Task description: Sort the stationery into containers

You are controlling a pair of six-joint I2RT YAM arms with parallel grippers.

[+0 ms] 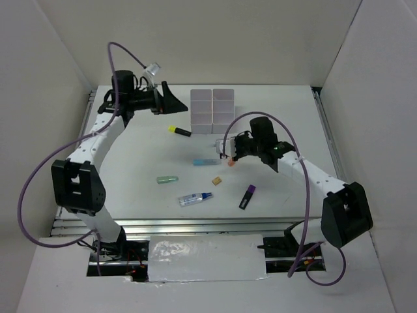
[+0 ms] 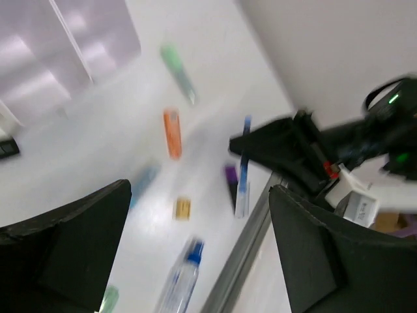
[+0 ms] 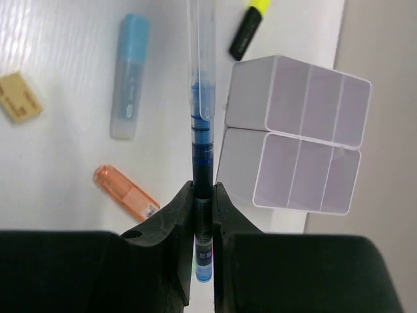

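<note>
My right gripper is shut on a blue pen (image 3: 202,147) with a clear end, held above the table. The pen (image 2: 244,179) also shows in the left wrist view, upright in the dark right fingers. My left gripper (image 1: 172,109) is at the back left, open and empty. A divided white container (image 1: 202,111) stands at the back middle. On the table lie a light-blue marker (image 3: 129,75), an orange marker (image 3: 126,191), a yellow-black marker (image 1: 180,131), a green marker (image 1: 167,179), a purple-black marker (image 1: 247,197) and a blue-capped clear tube (image 1: 195,199).
A small tan block (image 1: 216,180) lies near the middle of the table. Another green marker (image 2: 177,68) appears in the left wrist view; the right arm largely hides that area from above. Bare white table (image 1: 143,153) is free on the left. Purple cables loop over both arms.
</note>
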